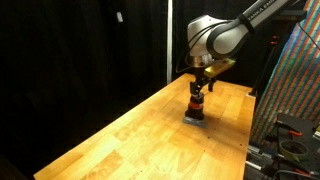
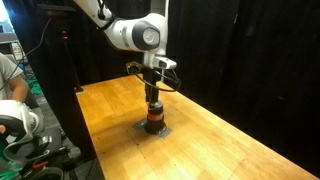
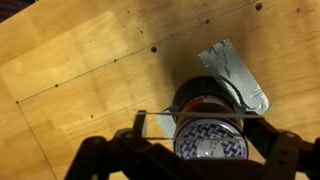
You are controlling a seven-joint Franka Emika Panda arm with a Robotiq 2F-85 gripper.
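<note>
A dark cylindrical object (image 1: 195, 108) with a red-orange band stands upright on the wooden table. In the other exterior view the same banded cylinder (image 2: 155, 118) is directly below my gripper (image 2: 152, 95). Under it lies grey duct tape (image 3: 236, 76), partly covered by the cylinder. From the wrist, the cylinder's round speckled top (image 3: 210, 141) shows between my fingers, with gaps on both sides. My gripper is open. Whether the fingertips reach down past the top cannot be told.
The wooden table (image 1: 135, 138) is otherwise bare around the object, with wide free room along its length. Black curtains (image 1: 80, 70) hang behind it. A person (image 2: 12, 80) sits beyond the table's edge at the left of the second exterior view.
</note>
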